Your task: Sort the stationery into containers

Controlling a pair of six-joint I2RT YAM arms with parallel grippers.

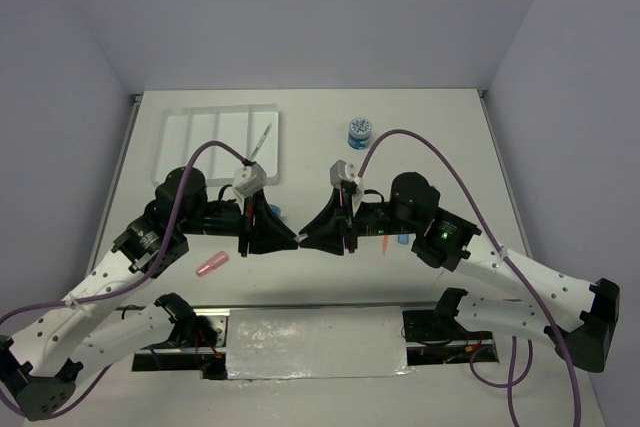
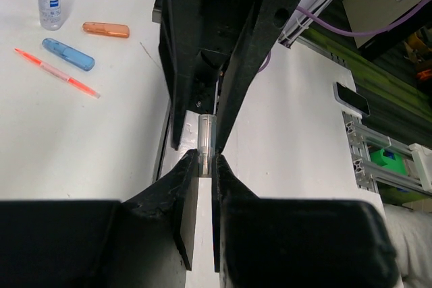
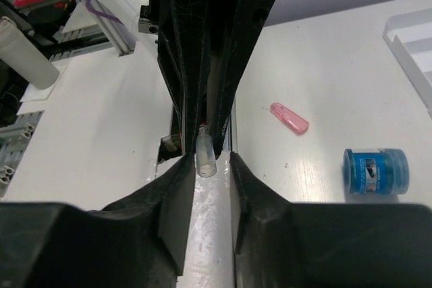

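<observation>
Both grippers meet tip to tip over the middle of the table. My left gripper is shut on a small clear cylindrical piece, held pointing toward my right gripper, whose fingertips are around that piece with a narrow gap between them. An orange-tipped pen, a blue piece, an orange piece and a clear bottle lie or stand on the table. A pink piece and a blue jar show in the right wrist view.
A white compartment tray with a pale pen stands at the back left. Another blue-lidded jar stands at the back centre. The back right of the table is clear.
</observation>
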